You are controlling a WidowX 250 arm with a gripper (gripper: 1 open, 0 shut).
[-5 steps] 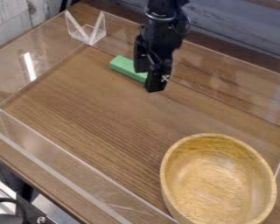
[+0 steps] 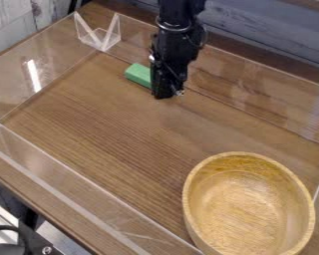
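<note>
A green block (image 2: 141,75) lies on the wooden table at the upper middle. My black gripper (image 2: 163,90) is down at the block's right end, partly covering it. Its fingers are dark and overlap, so whether anything is between them cannot be seen clearly.
A yellow oval bin (image 2: 247,219) stands empty at the lower right. A clear wire-like holder (image 2: 99,33) is at the upper left. The middle and left of the wooden table (image 2: 96,149) are clear.
My gripper has moved down and slightly left toward the block's right end, and its fingers appear closer together. The block looks about where it was.
</note>
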